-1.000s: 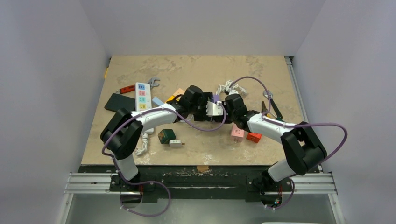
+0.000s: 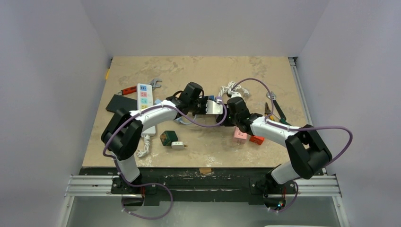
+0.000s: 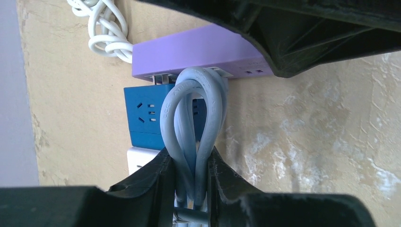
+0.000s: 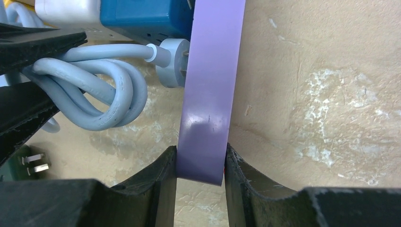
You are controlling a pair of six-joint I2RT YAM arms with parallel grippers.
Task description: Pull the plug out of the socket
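A purple socket bar is held at its near end by my right gripper, which is shut on it. My left gripper is shut on a looped light-blue cable. In the right wrist view the cable runs to a round plug beside the bar's side, with part of its metal prongs visible between plug body and bar; how deep they sit cannot be told. A blue socket block lies beside the purple bar.
A white power strip, green cube, white adapter, pink and orange blocks and tools surround the arms. The front middle and back of the board are fairly clear.
My left arm has shifted slightly toward the back and left since a second ago. The right arm has moved only slightly.
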